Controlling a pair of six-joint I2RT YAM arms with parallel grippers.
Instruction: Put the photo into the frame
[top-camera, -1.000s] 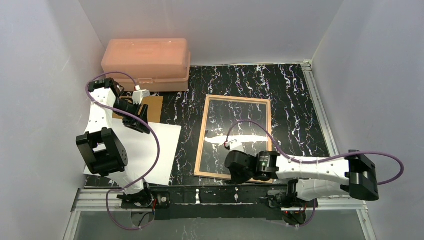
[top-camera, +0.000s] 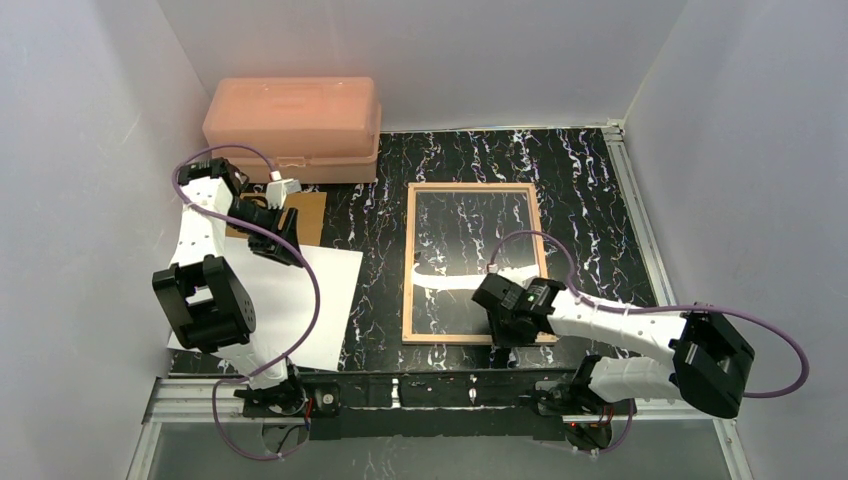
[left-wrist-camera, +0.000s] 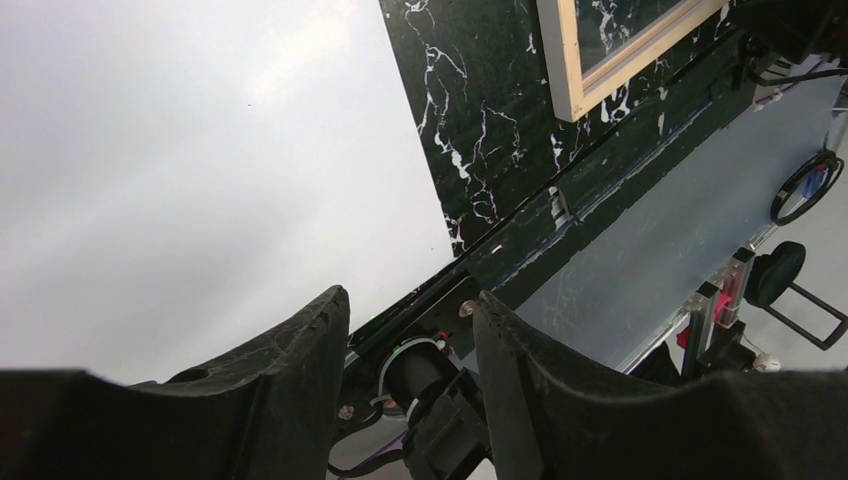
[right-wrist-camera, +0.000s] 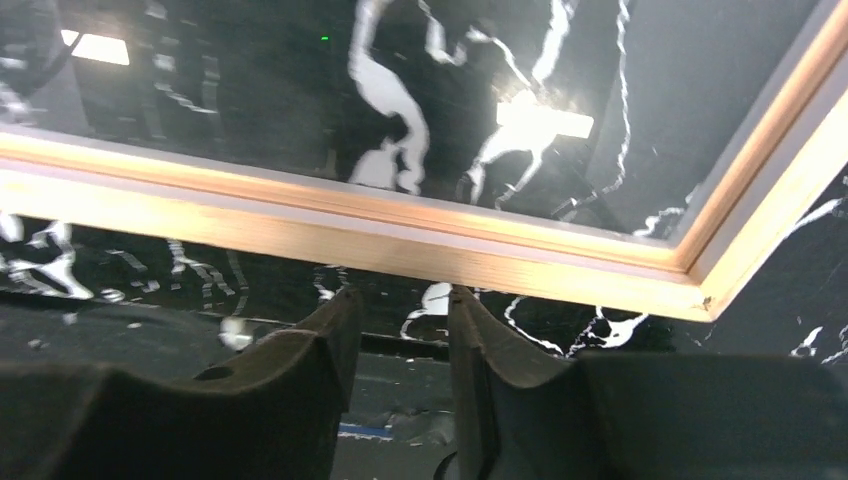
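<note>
The light wooden frame (top-camera: 409, 265) lies flat on the black marbled table, right of the middle, with the clear pane inside it. My right gripper is just outside the frame's near rail (right-wrist-camera: 400, 247), its fingers part open with nothing between them. On the left lies a large white sheet (top-camera: 335, 300); no picture shows on its upper face, so I cannot tell whether it is the photo. Above the sheet, my left gripper stays open and empty. The left arm hides part of the sheet.
A brown board (top-camera: 311, 210) lies behind the white sheet. At the back left stands a closed salmon-coloured box (top-camera: 300, 115). Bare table separates sheet and frame, and more is free to the frame's right. Walls enclose the left, back and right.
The frame has turned from slightly slanted to nearly straight, its near rail shifting away from the table's front edge. My right gripper has moved right along that rail. The left arm is still.
</note>
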